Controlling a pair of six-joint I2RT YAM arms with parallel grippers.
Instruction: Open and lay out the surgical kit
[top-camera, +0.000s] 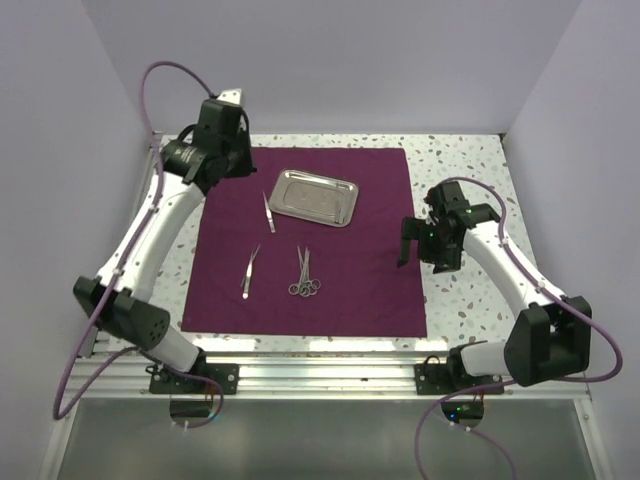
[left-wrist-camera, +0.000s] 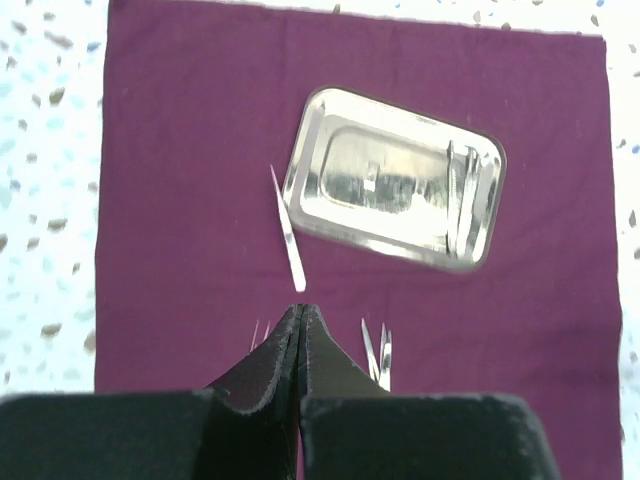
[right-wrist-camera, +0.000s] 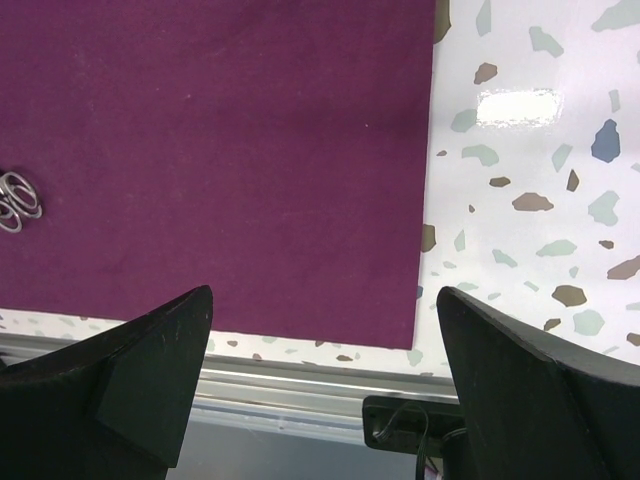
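Observation:
A purple cloth (top-camera: 370, 280) carries the steel tray (top-camera: 312, 200), which has slim instruments (left-wrist-camera: 455, 200) along its right side in the left wrist view. A slim scalpel-like instrument (top-camera: 269, 213) lies left of the tray, apart from my grippers. Tweezers (top-camera: 248, 275) and scissors (top-camera: 304, 275) lie lower on the cloth. My left gripper is high over the cloth's upper left, shut with nothing visible between its fingers. My right gripper stands open above the cloth's lower right, empty.
The speckled table (top-camera: 470, 160) surrounds the cloth. The cloth right of the tray and between scissors and right edge is clear. A metal rail (right-wrist-camera: 290, 385) runs along the near edge.

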